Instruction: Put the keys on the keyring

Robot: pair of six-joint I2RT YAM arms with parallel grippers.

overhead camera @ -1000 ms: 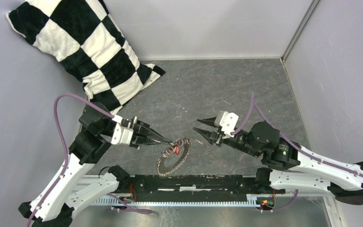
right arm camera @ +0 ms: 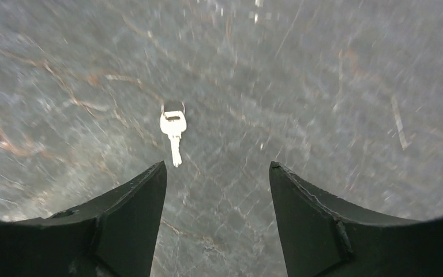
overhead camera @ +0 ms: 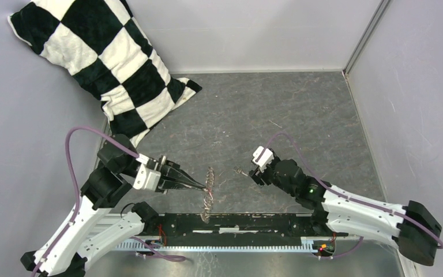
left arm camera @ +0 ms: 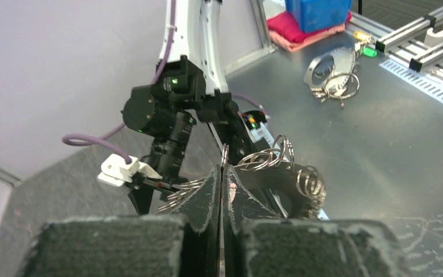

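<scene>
A small silver key (right arm camera: pixel 175 130) with a thin wire loop through its head lies flat on the grey floor, left of centre in the right wrist view; from above, the key (overhead camera: pixel 240 171) shows just left of my right gripper (overhead camera: pixel 255 173). That gripper is open over bare floor, the key ahead of its left finger. My left gripper (overhead camera: pixel 206 188) is shut on the keyring (overhead camera: pixel 208 203), a large hoop strung with many small metal loops, which hangs nearly edge-on. In the left wrist view the keyring's loops (left arm camera: pixel 310 183) fan out beyond the closed fingertips; the exact grip point is hard to make out.
A checkered black and white cushion (overhead camera: pixel 112 63) leans in the back left corner. Walls enclose the floor (overhead camera: pixel 277 109), which is clear behind both arms. Outside, a metal disc with rings (left arm camera: pixel 334 75) lies near a blue box (left arm camera: pixel 317 14).
The keyring swung from a visible hoop to nearly edge-on. My right gripper moved forward and turned, its fingers now less visible from above. The left arm shifted slightly; the key stayed put.
</scene>
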